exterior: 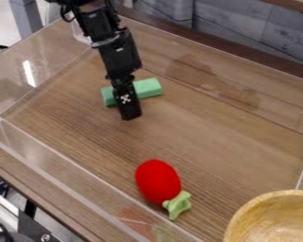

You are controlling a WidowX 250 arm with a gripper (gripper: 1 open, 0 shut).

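My black gripper [129, 110] comes down from the upper left over a mint-green block [147, 88] on the wooden table, its fingertips at the block's near side. The arm covers part of the block, so whether the fingers touch or grip it cannot be told.
A red strawberry-like object [158, 181] with a green top lies at the lower front. A yellow bowl [271, 224] is at the bottom right corner. The right and middle of the table [223, 132] are clear. The table edge runs along the lower left.
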